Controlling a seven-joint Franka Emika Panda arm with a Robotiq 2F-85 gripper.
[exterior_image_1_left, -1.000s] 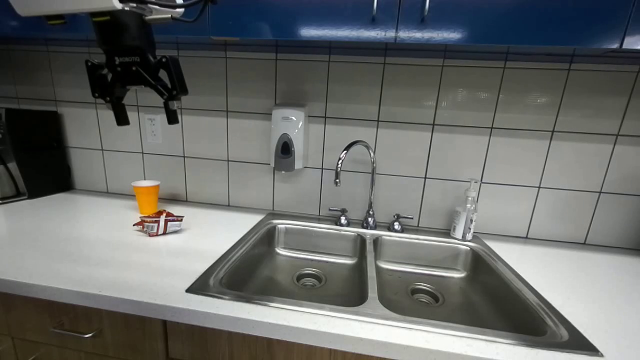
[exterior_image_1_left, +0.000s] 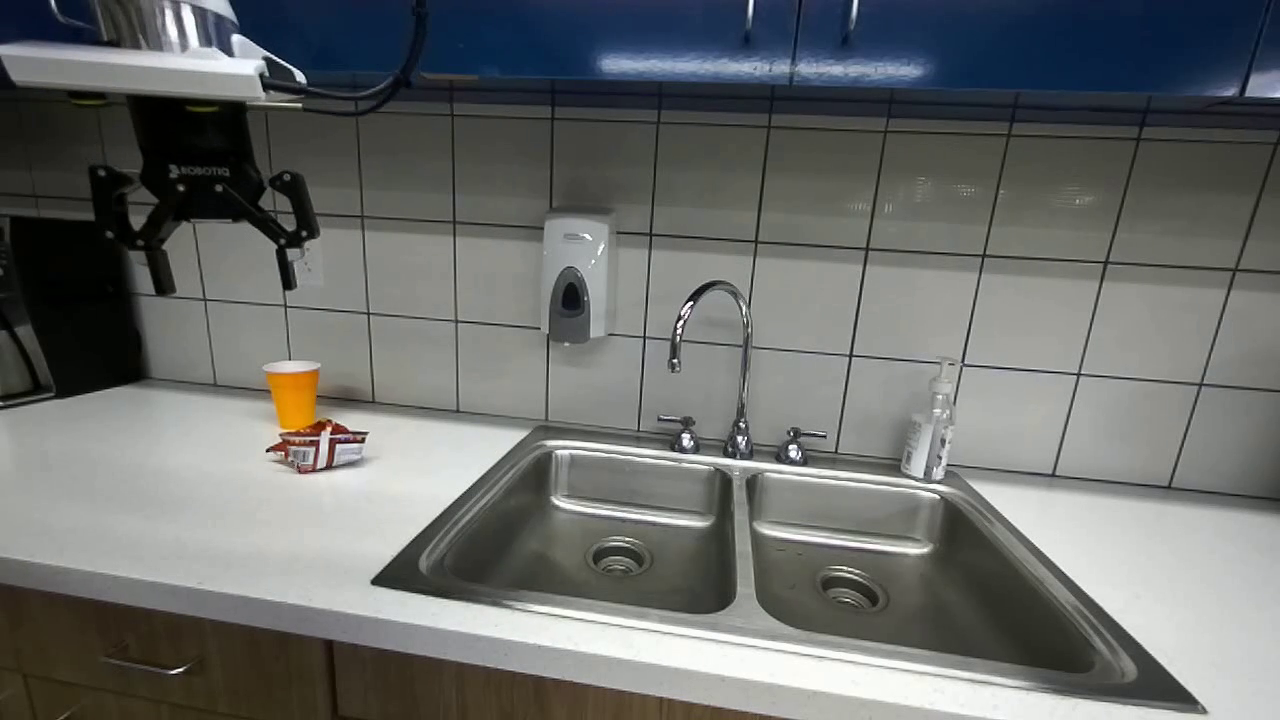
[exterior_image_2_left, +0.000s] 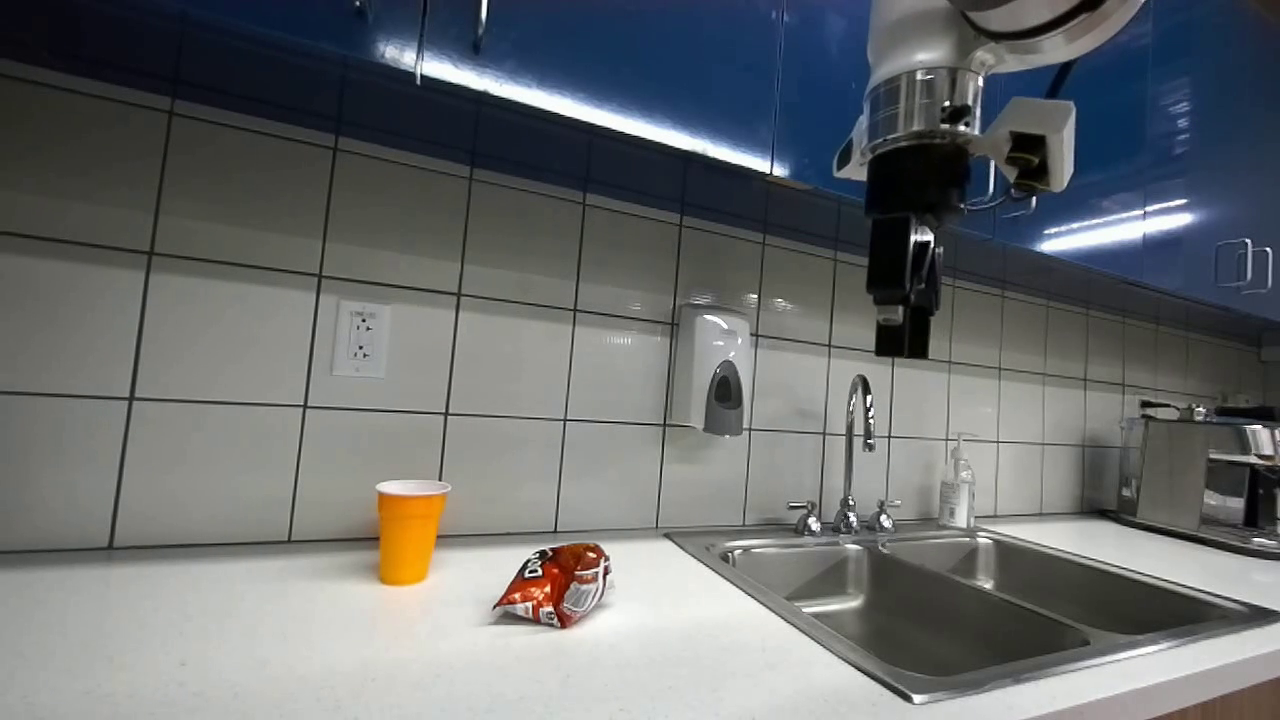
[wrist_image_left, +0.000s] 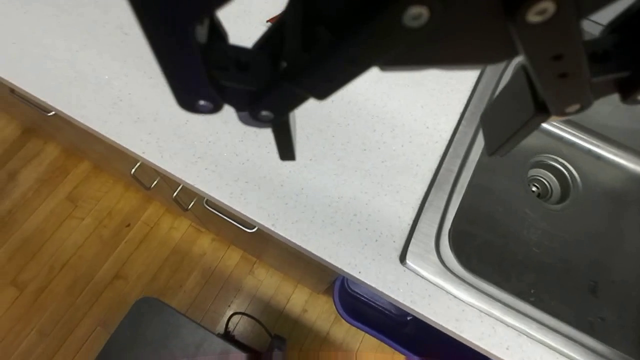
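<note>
High over the left side of the counter in exterior view 1, my gripper (exterior_image_1_left: 226, 274) hangs open and empty, its fingers well apart. Below it stand an upright orange cup (exterior_image_1_left: 293, 398) with a white inside and, just in front of the cup, a crumpled red snack bag (exterior_image_1_left: 321, 446). From exterior view 2 the cup (exterior_image_2_left: 409, 535) is left of the bag (exterior_image_2_left: 559, 584), with a gap between them. The wrist view shows my gripper spread above bare counter and the sink's edge; only a sliver of red is visible behind its linkage.
A double-basin steel sink (exterior_image_1_left: 741, 600) with a tall faucet (exterior_image_1_left: 746, 360) takes up the counter's right part. A soap bottle (exterior_image_1_left: 930, 432) stands behind it, and a dispenser (exterior_image_1_left: 578, 278) is on the wall. Blue cabinets (exterior_image_1_left: 600, 42) hang overhead. The front-left counter is clear.
My gripper has moved left and slightly lower, its tilt has straightened, and its fingers are still wide open. The cup and the bag have stayed in place.
</note>
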